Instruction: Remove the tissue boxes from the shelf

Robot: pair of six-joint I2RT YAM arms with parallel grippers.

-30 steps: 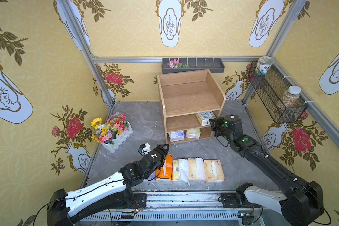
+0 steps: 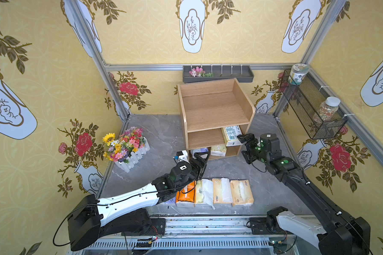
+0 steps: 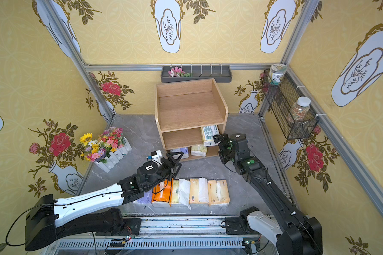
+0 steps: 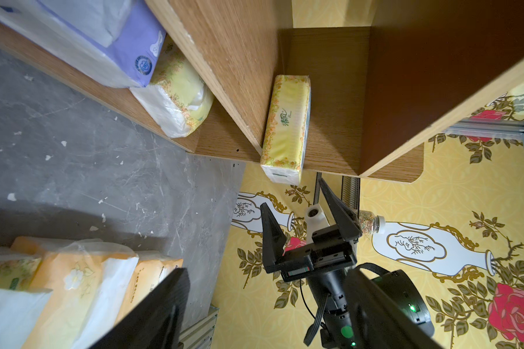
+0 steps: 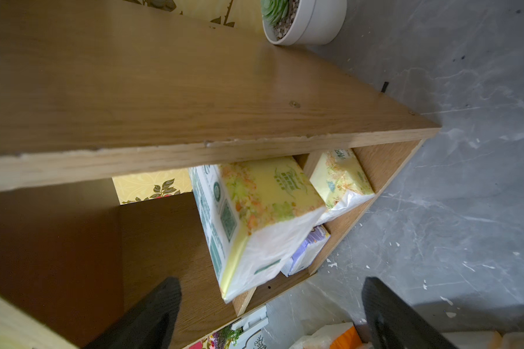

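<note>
On the wooden shelf's (image 2: 217,106) middle board sits a yellow-and-white tissue pack (image 5: 262,221), its front end sticking out past the edge. The bottom level holds another yellow pack (image 5: 342,181) and a purple-and-white pack (image 4: 113,46). My right gripper (image 2: 241,148) is open, close in front of the jutting pack; in the right wrist view its fingers (image 5: 151,314) stand apart on either side, touching nothing. My left gripper (image 2: 204,161) is open and empty, in front of the bottom level's left part, partly covering the purple pack in the top left view.
Several tissue packs, among them an orange one (image 2: 186,194) and a tan one (image 2: 241,192), lie in a row at the table's front. A flower box (image 2: 132,153) stands left, a wire basket (image 2: 312,106) hangs right. A potted succulent (image 5: 317,20) stands beside the shelf.
The middle-level pack sticks out farther than a second ago. My right gripper drew back from it. The left gripper moved forward and right toward the shelf.
</note>
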